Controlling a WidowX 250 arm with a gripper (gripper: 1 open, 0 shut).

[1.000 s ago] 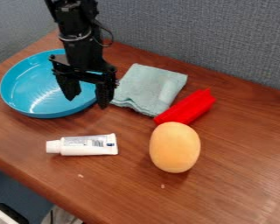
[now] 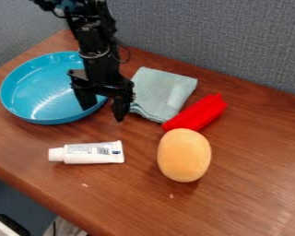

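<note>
My black gripper (image 2: 103,107) hangs low over the right part of a blue plate (image 2: 27,92), its fingers spread apart, with the right one beside a folded grey-green cloth (image 2: 166,91). Nothing clearly shows between the fingers. Below the plate lies a white tube (image 2: 86,153) with a cap at its left end. To the right are an orange egg-shaped object (image 2: 184,156) and, behind it, a long red object (image 2: 197,113) touching or very near the cloth.
The wooden table (image 2: 254,175) is otherwise bare on the right and at the front. A grey padded wall (image 2: 224,41) runs along the back, and the table's left front edge drops to the floor.
My gripper has moved a little to the right and down, toward the cloth. The objects on the table look unchanged.
</note>
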